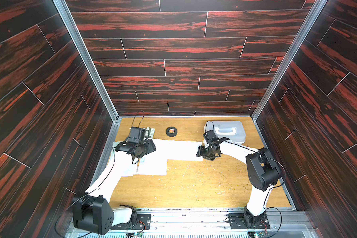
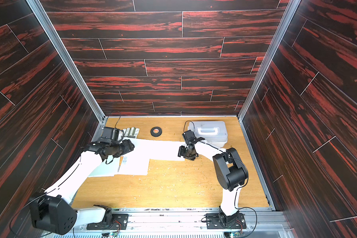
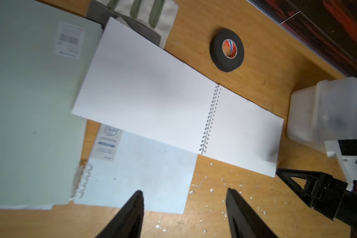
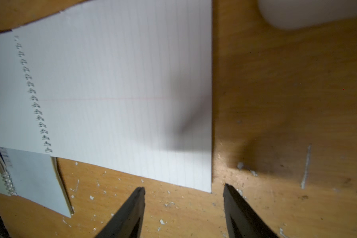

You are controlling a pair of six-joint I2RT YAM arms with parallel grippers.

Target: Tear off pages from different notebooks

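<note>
A spiral notebook lies spread flat, its blank left leaf reaching over neighbouring things and its lined right page facing up. The coil runs between the two. Partly beneath the left leaf is a second spiral notebook with a pale cover. At the far left lies a large pale green pad with a label. My left gripper is open and empty above the left leaf. My right gripper, also open and empty, hovers by the near right corner of the lined page.
A black tape roll sits behind the notebook. A clear lidded box stands at the back right, near my right arm. Folded cloth lies behind the left leaf. The front of the table is bare but for small scraps.
</note>
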